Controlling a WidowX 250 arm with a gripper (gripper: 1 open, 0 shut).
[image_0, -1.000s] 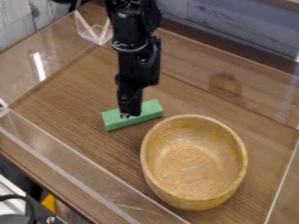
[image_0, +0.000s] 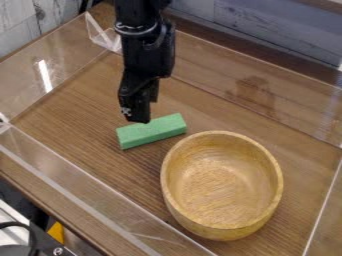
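A green rectangular block (image_0: 151, 131) lies at an angle on the wooden surface near the middle. Beside it, at the lower right, is a large tan round bowl (image_0: 221, 185), empty. The black arm reaches down from the top, and its gripper (image_0: 139, 111) hangs open just above and behind the block, apart from it, with no object visible between the fingers.
The wooden work surface (image_0: 254, 90) is clear at the back right and on the left. Clear and white walls border it at the back and sides. A black cable lies at the lower left, outside the near edge.
The gripper has moved up and back, away from the green block, uncovering more of it. The block and bowl look unmoved.
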